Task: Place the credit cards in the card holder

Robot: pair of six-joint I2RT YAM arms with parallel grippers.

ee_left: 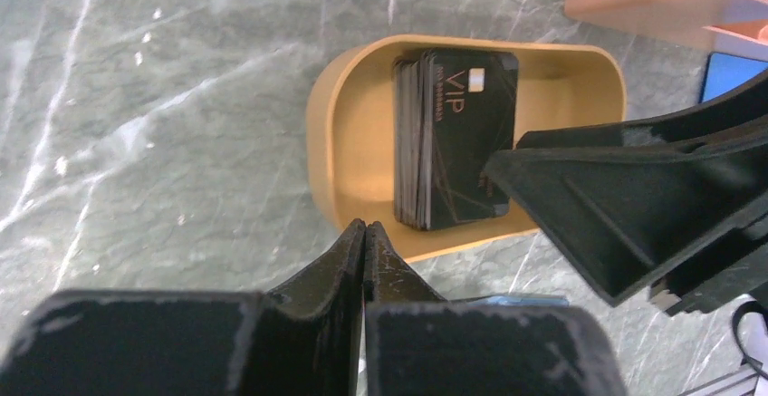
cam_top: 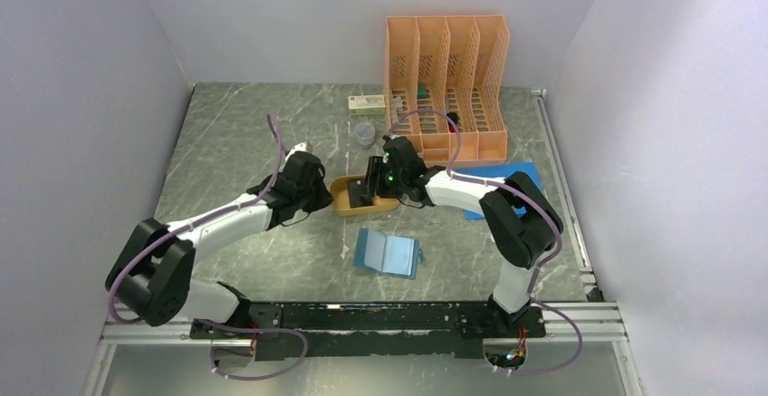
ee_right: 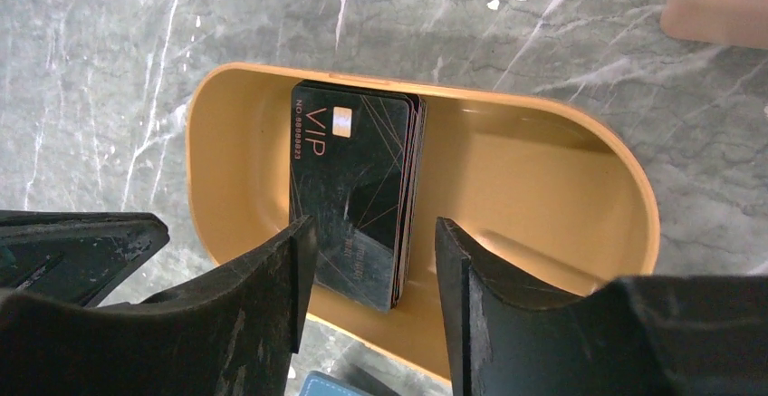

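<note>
A stack of black VIP cards lies in the yellow-orange tray, towards its left end. The same cards show in the left wrist view, partly fanned at one side. The blue card holder lies spread open in front of the tray. My right gripper is open above the tray, its fingers apart over the lower right part of the stack and holding nothing. Just left of the tray, my left gripper is shut; its fingertips meet with nothing visible between them.
Behind stands a tall orange divided rack, with a small box and a clear round container to its left. A blue sheet lies under the right arm. Free table spreads out at the left. Both grippers are close together around the tray.
</note>
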